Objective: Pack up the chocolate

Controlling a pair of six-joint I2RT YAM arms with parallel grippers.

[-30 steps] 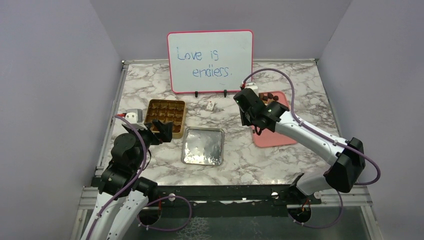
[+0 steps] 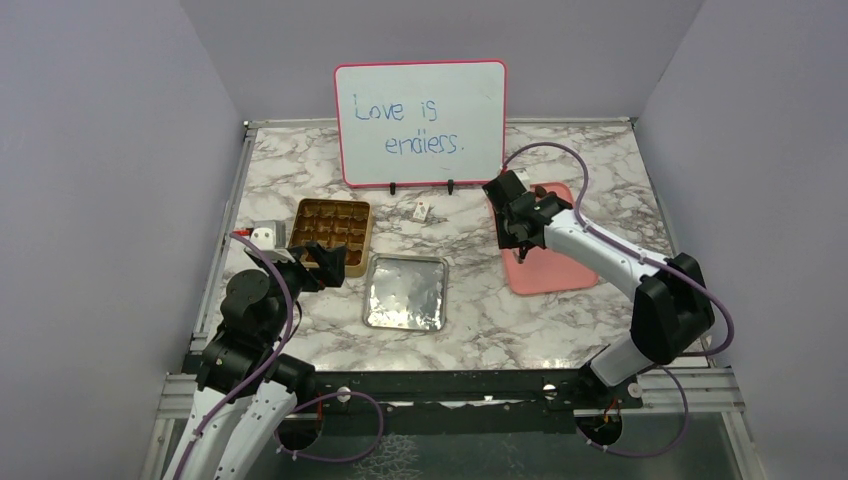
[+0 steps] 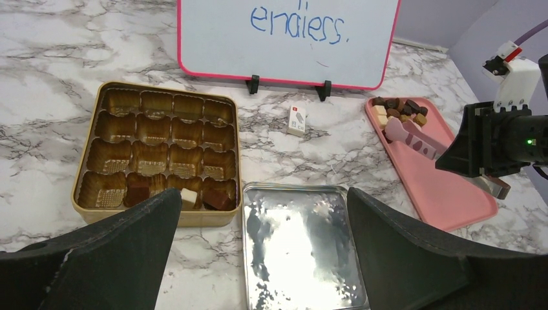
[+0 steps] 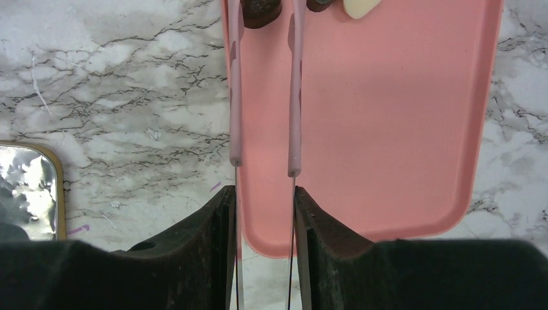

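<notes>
Pink-tipped tongs [image 3: 413,140] are clasped in my right gripper, their two arms parted. They reach over the pink tray [image 4: 381,142], where a dark round chocolate [image 4: 261,11] lies between the arms near the top of the right wrist view. Whether the tips touch it cannot be seen. Several brown and cream chocolates [image 3: 411,107] cluster at the tray's far end. Beside the gold box [image 2: 302,238], my left gripper is open and empty. Inside that box, the near row holds a brown piece [image 3: 137,192], a white one [image 3: 188,198] and another brown one [image 3: 216,199].
An empty silver tray [image 2: 405,292] lies between the gold box and the pink tray. A small white box [image 3: 296,121] stands before the whiteboard [image 2: 422,115], which closes off the back. Bare marble separates the silver tray from the pink one.
Compared with one second ago, my right gripper is slightly farther right, over the pink tray. The left arm has stayed still.
</notes>
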